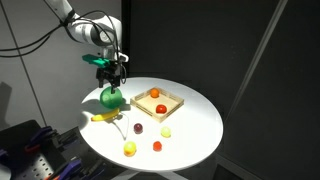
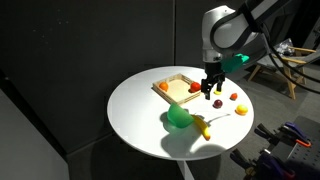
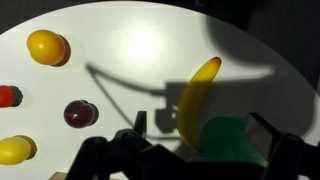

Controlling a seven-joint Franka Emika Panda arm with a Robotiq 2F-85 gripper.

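Observation:
My gripper is open above the table, nothing between its fingers. Below it in the wrist view lies a yellow banana [image 3: 198,95], with a round green object [image 3: 228,138] at its near end, partly covered by my gripper. Exterior view 1 shows the green object [image 1: 111,98] behind the banana [image 1: 104,116], near the table's left edge. From the other side, the banana [image 2: 202,128] rests right of the green object [image 2: 179,116], and my gripper [image 2: 212,90] hangs above and behind them.
A shallow open box [image 1: 174,101] holds an orange fruit [image 1: 154,93] and a red one [image 1: 161,109]. A dark round fruit [image 1: 138,129], a yellow-green one [image 1: 166,132], an orange-yellow one [image 1: 130,149] and a small red one [image 1: 157,146] lie loose. The white table's right side is clear.

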